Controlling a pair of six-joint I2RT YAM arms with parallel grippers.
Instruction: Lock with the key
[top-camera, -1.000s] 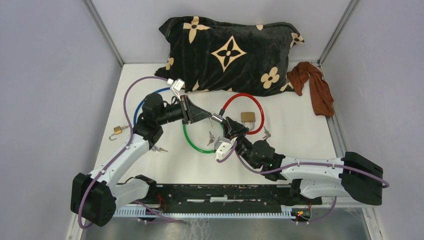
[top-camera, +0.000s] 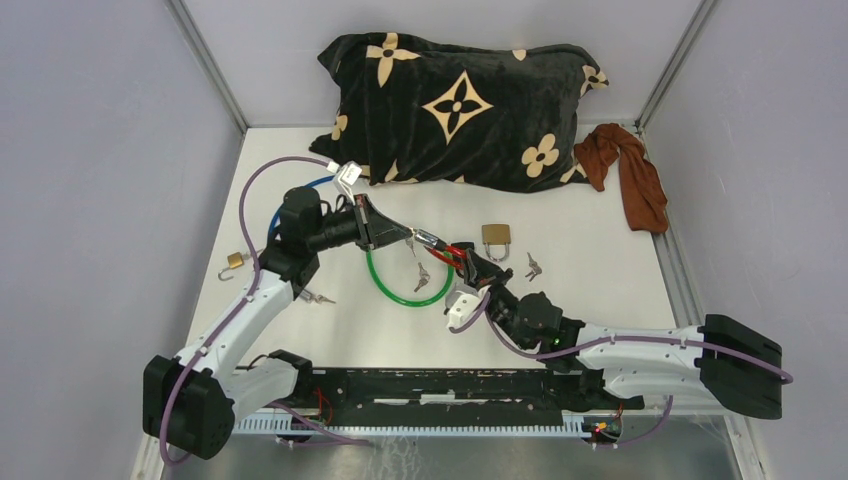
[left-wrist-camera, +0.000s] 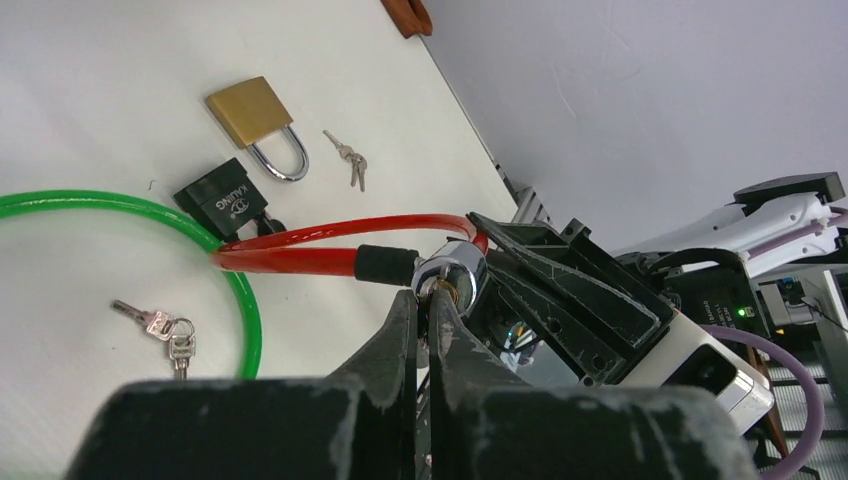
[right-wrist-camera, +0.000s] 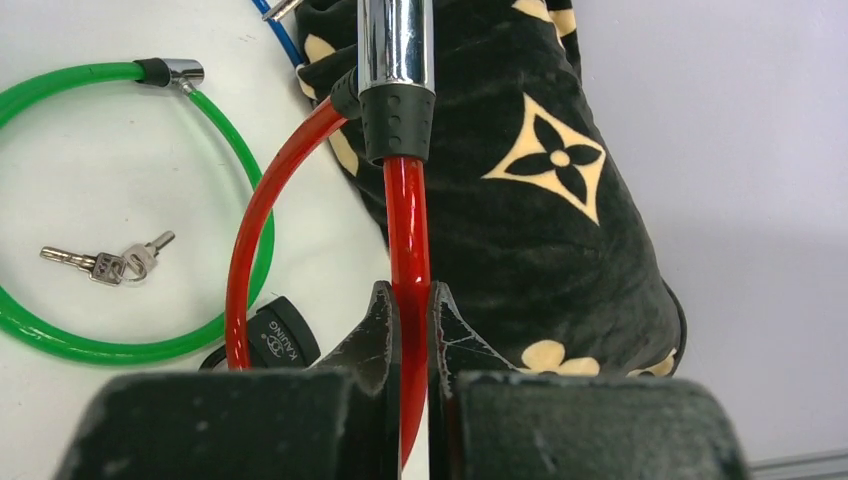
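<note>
In the middle, a red cable lock (right-wrist-camera: 255, 215) is held up between my arms, its chrome lock cylinder (left-wrist-camera: 450, 262) at my left gripper's tips. My left gripper is shut at the cylinder's end, apparently on the key, which is mostly hidden between the fingers. My right gripper is shut on the red cable, below the black collar (right-wrist-camera: 397, 125) of the chrome barrel. The red loop hangs beside the barrel.
A green cable lock (left-wrist-camera: 120, 200), black padlock (left-wrist-camera: 215, 200), brass padlock (left-wrist-camera: 248, 110) and several loose keys (left-wrist-camera: 160, 322) lie on the table. A dark cushion (top-camera: 460, 140) and brown cloth (top-camera: 640, 190) are at the back.
My right gripper has moved slightly right and down, and the red loop has swung down from its raised arc over the brass padlock. The left arm has shifted slightly left.
</note>
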